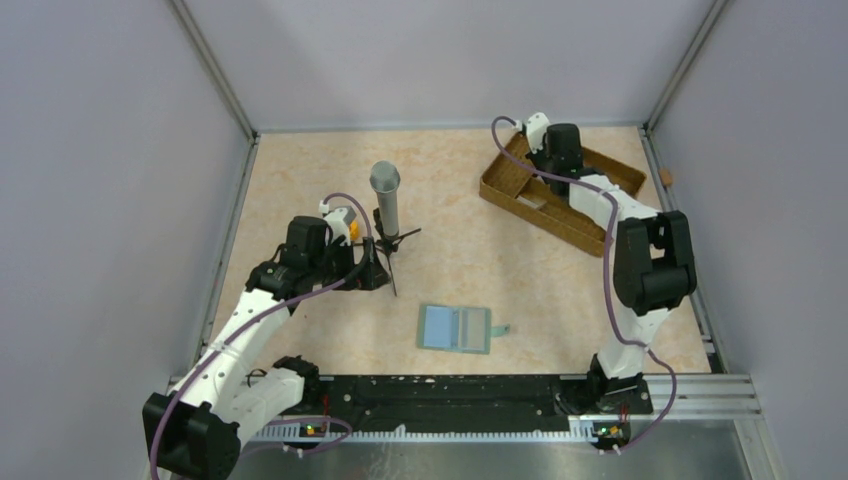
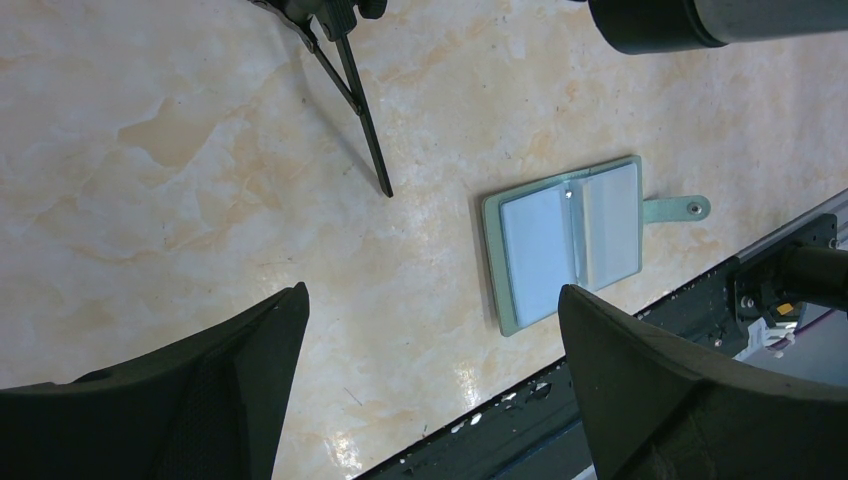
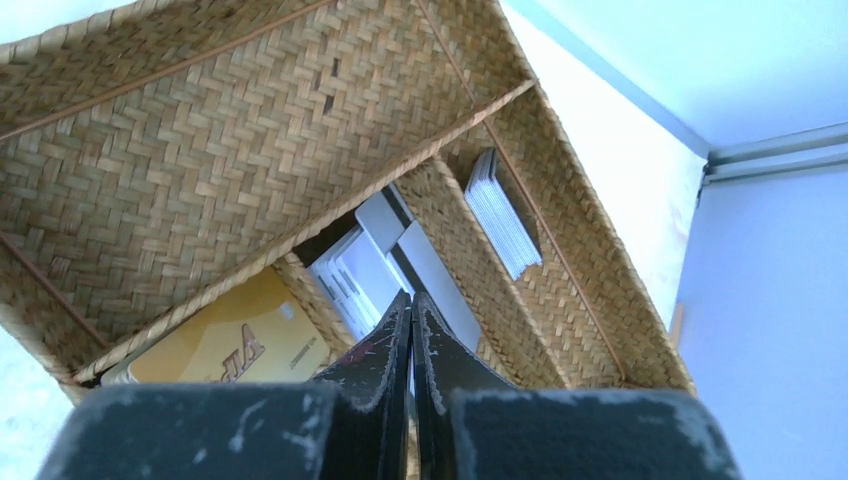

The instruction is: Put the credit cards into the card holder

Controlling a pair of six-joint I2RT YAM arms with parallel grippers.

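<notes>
The mint-green card holder lies open flat near the front table edge, with its two clear pockets facing up and its snap strap pointing right. Inside the woven basket, grey-white cards with dark stripes lie in a narrow compartment. A gold card fills the neighbouring one, and a stack of white cards leans in the section beyond. My right gripper is shut, its tips over the striped cards; whether they touch cannot be told. My left gripper stands open and empty, behind and left of the holder.
A grey cylinder on a black tripod stands just right of my left gripper. Partly hidden behind that gripper is a small yellow thing. Bare tabletop stretches between tripod and basket.
</notes>
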